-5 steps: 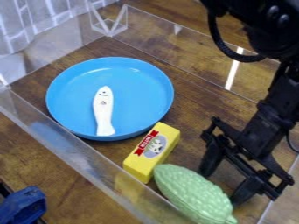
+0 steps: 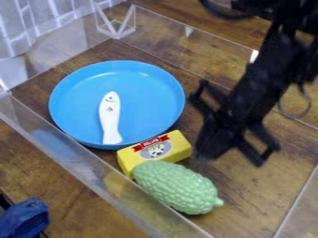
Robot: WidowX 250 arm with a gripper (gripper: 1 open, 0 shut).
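A blue plate holds a white fish-shaped knife or utensil. Just in front of it sits a yellow box with a red label, and a green corn-like object lies against that box at the front. The dark gripper hangs to the right, up and behind the green object, apart from it; it is blurred, with nothing visible held between its fingers.
Clear plastic walls border the wooden floor. A blue cloth-like item lies outside at the lower left. The floor at the right and back is bare.
The gripper has risen and moved back, away from the green object. The green object and yellow box have shifted left and upward in view.
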